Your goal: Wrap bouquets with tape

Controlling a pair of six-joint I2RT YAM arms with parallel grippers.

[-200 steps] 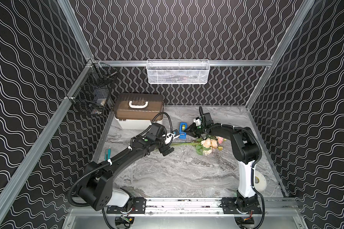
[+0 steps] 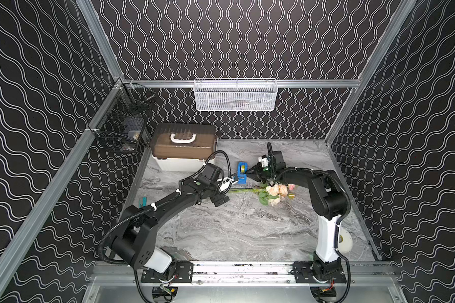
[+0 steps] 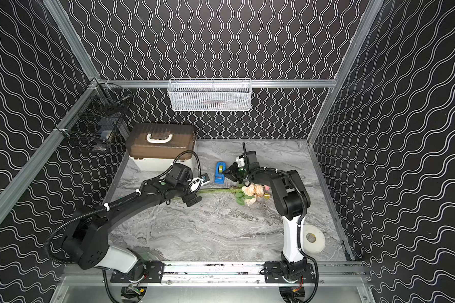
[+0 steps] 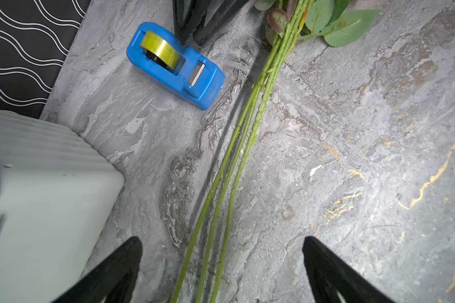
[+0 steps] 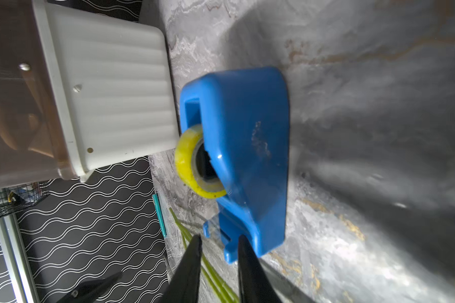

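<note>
A blue tape dispenser (image 5: 260,151) with a yellow roll of tape (image 5: 189,161) stands on the marble table. At its cutter end, my right gripper is part open, with a narrow gap between its fingers; whether a tape end lies in that gap is unclear. The bouquet's long green stems (image 4: 237,151) lie across the table in front of the dispenser. Its peach blossoms (image 2: 275,190) rest to the right, below my right gripper. My left gripper is wide open above the lower stems, one finger on either side and nothing held.
The white and brown storage box (image 2: 183,144) stands just behind and left of my left gripper. A white roll (image 3: 313,238) lies by the right arm's base. Teal scissors or a similar tool (image 2: 142,202) are at the left edge. The front middle of the table is clear.
My left arm has shifted slightly right, its gripper still by the stems. My right gripper has edged a little to the right beside the dispenser. The dispenser and flowers look unmoved.
</note>
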